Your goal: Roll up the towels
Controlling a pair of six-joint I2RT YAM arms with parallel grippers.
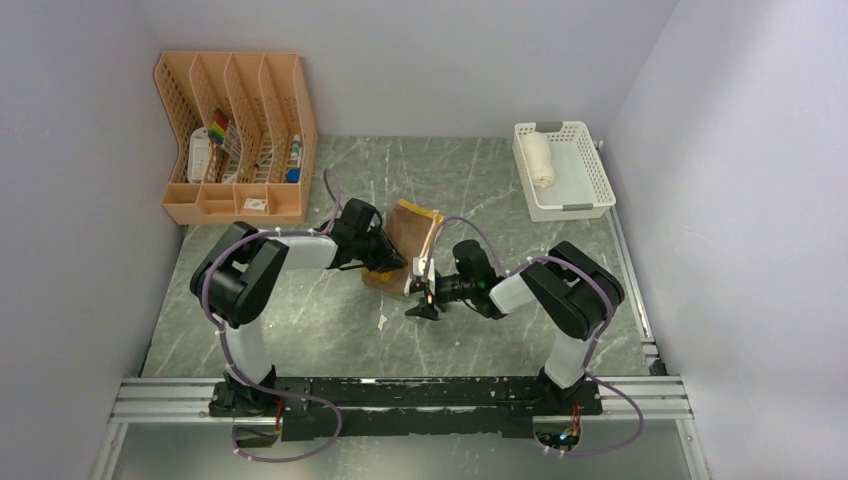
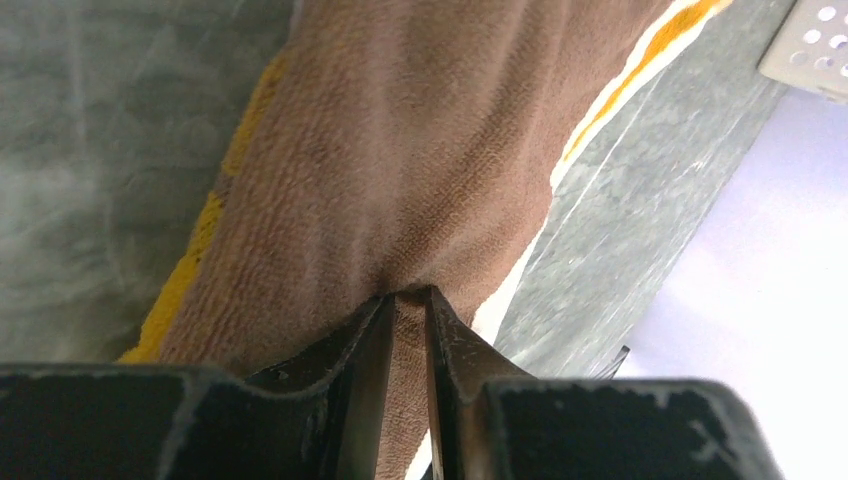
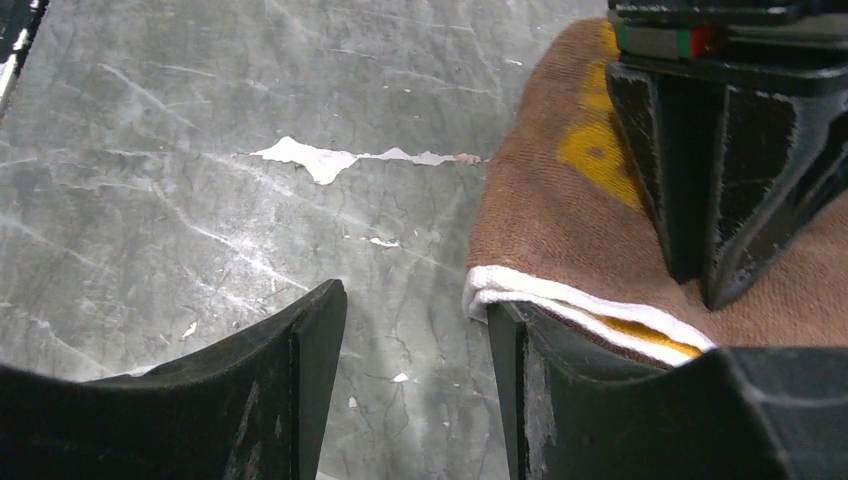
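A brown towel [image 1: 408,228] with yellow and white edges lies folded lengthwise mid-table. My left gripper [image 1: 396,263] is over its near part. In the left wrist view, brown cloth [image 2: 450,160] creases toward the left gripper's tips [image 2: 410,297]; only a narrow gap parts them, and whether they pinch the cloth is unclear. At the towel's near corner is my right gripper [image 1: 420,298]. The right wrist view shows this gripper open, nothing gripped, one finger against the white edge of the towel [image 3: 580,292].
A white basket [image 1: 575,212] at the back right contains a rolled cream towel [image 1: 537,160]. At the back left stands a peach divided organizer [image 1: 235,212] with small items. Both grippers are close together; the table front is clear.
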